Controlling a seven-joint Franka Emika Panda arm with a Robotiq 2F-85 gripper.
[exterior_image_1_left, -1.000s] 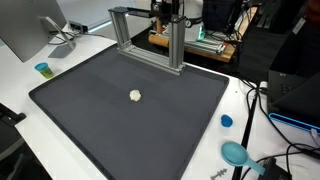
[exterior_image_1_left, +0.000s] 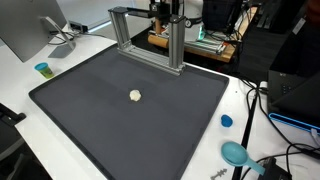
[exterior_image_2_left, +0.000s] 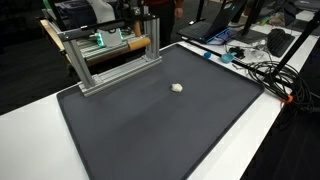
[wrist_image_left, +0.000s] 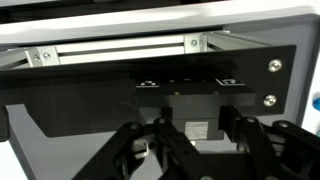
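Observation:
In the wrist view my gripper reaches in from the bottom edge, its dark fingers (wrist_image_left: 166, 130) on either side of a black block (wrist_image_left: 190, 95). This block sits at a long black panel (wrist_image_left: 85, 98), and the fingers appear shut on it. Dark on dark, the exact contact is hard to make out. A small pale lump (exterior_image_1_left: 135, 95) lies alone on the grey board (exterior_image_1_left: 100, 125); exterior view 2 shows the same pale lump (exterior_image_2_left: 176, 87). The gripper's tips cannot be made out in either exterior view.
A silver metal frame (exterior_image_2_left: 122, 75) stands at the board's far edge. A teal ladle-like item (exterior_image_1_left: 238, 155) and a blue round piece (exterior_image_1_left: 226, 121) lie on the white table, with cables nearby. A small blue-topped cup (exterior_image_1_left: 44, 70) stands left. Most of the board is clear.

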